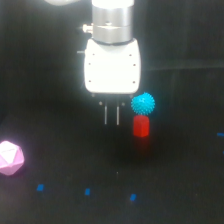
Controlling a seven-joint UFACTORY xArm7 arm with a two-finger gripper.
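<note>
My gripper (112, 123) hangs below the white arm body (112, 68) in the upper middle of the camera view. Its two thin fingers (106, 116) point down, parallel and apart, with bare dark surface showing between them. To their right stands a red block (141, 126). A light-blue spiky ball (143, 103) appears directly above the block in the picture; whether it rests on the block or lies behind it I cannot tell. Far off at the left edge is a pink faceted ball (11, 158).
Small blue marks (87, 191) dot the dark surface (90, 160) near the front, with another blue mark (220, 134) at the right edge. The middle and right front are otherwise clear.
</note>
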